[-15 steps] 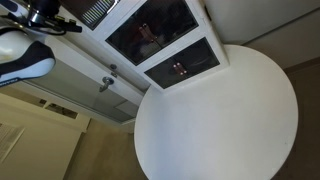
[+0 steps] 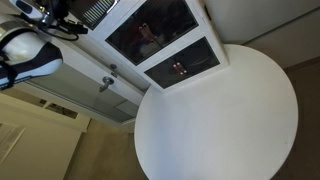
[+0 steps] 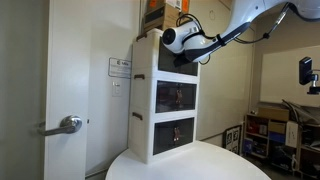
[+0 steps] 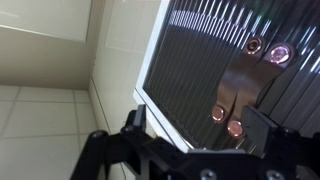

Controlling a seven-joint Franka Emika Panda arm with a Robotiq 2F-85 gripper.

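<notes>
A white cabinet (image 3: 142,110) with three stacked dark-fronted compartments stands upright on a round white table. In the wrist view, its dark ribbed door (image 4: 200,65) fills the right side, with two brown leather-like handle straps (image 4: 240,82) held by copper-coloured rivets. My gripper stands open in front of this door, its black fingers spread apart with nothing visible between them. Seen from exterior view 2, the arm's end (image 3: 180,48) is at the top compartment, just under the box on the cabinet. Whether the fingers touch the straps cannot be told.
The round white table (image 2: 220,120) is bare in front of the cabinet. A cardboard box (image 3: 160,17) rests on the cabinet's top. A door with a metal lever (image 3: 70,125) stands to the left, and shelves (image 3: 270,135) stand far right.
Over the last second, the arm and gripper have shifted slightly at the upper left of exterior view 1. The cabinet and table have stayed where they were.
</notes>
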